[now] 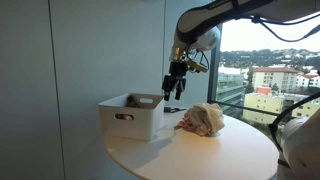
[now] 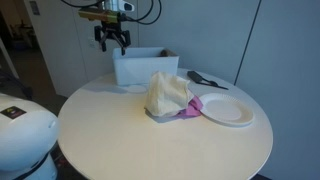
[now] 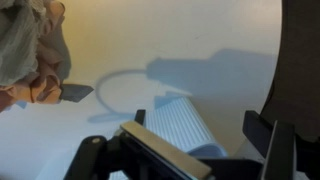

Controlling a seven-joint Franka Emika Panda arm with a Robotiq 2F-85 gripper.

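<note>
My gripper (image 1: 174, 88) hangs above the table with its fingers spread and pointing down, right of the white box in exterior view 1. In exterior view 2 the gripper (image 2: 112, 42) appears over the left part of the box (image 2: 145, 68). Both fingertips (image 3: 258, 126) show apart at the bottom of the wrist view. A white ribbed, box-like piece lies between them in that view; whether it touches anything is unclear. A crumpled cream cloth (image 2: 168, 94) rests on the table beside a pink cloth (image 2: 191, 106), clear of the gripper.
The open white box (image 1: 132, 122) stands on the round white table (image 1: 205, 158), something brown inside it. A white plate (image 2: 228, 110) and a black utensil (image 2: 207, 79) lie on the table. Its front part is bare. A window and wall stand behind.
</note>
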